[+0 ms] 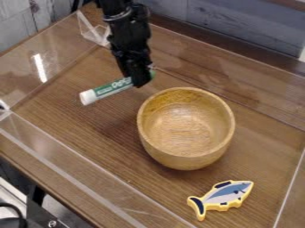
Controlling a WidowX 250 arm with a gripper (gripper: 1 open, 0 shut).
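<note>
My black gripper (pixel 138 73) hangs from the top centre, shut on a green and white stick-like object (pixel 112 88), which slants down to the left with its white end outermost. A round wooden bowl (pixel 186 134) stands to the right of and below the gripper. The fingertips are partly dark and hard to make out.
A yellow-edged fish toy (pixel 220 196) with blue and white lies at the lower right. Bare wooden table fills the left and upper right. An edge with cables shows at the lower left corner.
</note>
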